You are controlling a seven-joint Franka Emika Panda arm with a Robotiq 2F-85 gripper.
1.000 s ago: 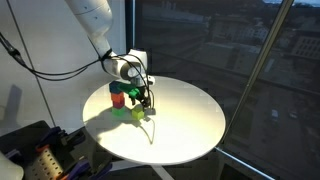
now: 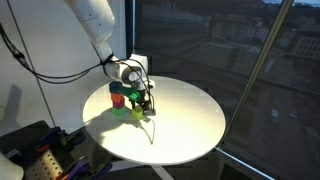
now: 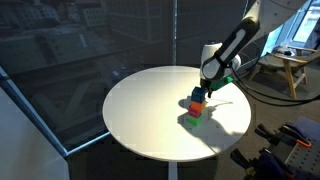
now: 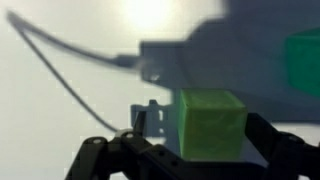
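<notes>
A green cube (image 4: 212,122) lies on the white table between the open fingers of my gripper in the wrist view. Exterior view 1 shows the same yellowish-green cube (image 2: 137,114) just below the gripper (image 2: 143,106). Beside it stands a stack of blocks: a green block (image 3: 193,119) at the bottom, red (image 3: 196,107) above, and blue (image 3: 199,94) on top. In exterior view 2 this stack seems to hide the cube and the fingertips. A teal-green block (image 4: 304,62) shows at the wrist view's right edge.
The round white table (image 2: 190,120) is bare across its middle and right side. The stack stands close to the gripper, on the left in exterior view 1. A chair (image 3: 290,65) is beyond the table.
My gripper has come down slightly toward the green cube. The cube and the stack appear to stay where they were.
</notes>
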